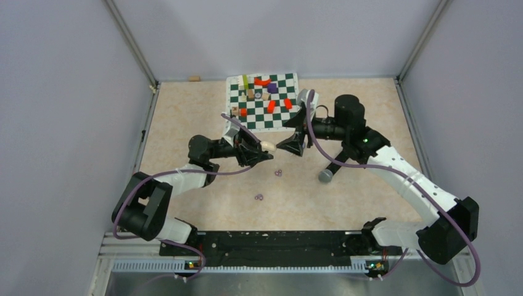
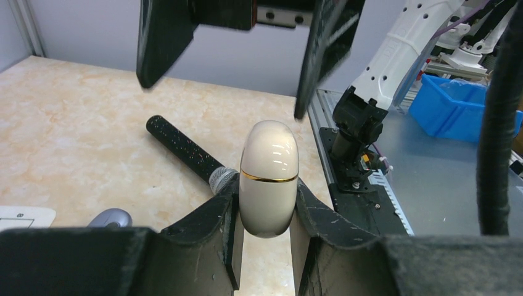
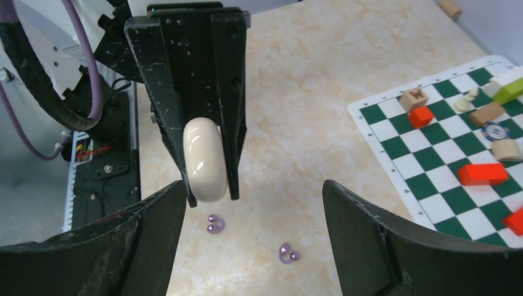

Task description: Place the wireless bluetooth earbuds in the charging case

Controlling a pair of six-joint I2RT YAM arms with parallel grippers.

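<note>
The cream charging case [image 1: 268,147] with a gold seam is held upright in my left gripper, shut on it. My right gripper hangs just right of the case in the top view, its fingers parted with nothing between them, facing the case [image 3: 203,157]. In the top view, two small purple clusters [image 1: 278,172] lie on the table below; they look like earbuds, though too small to be sure.
A checkered board [image 1: 262,123] with blocks and pieces fills the back middle. A microphone [image 1: 334,165] lies on the right of the table. A grey mouse [image 2: 110,217] shows in the left wrist view. The front middle is mostly clear.
</note>
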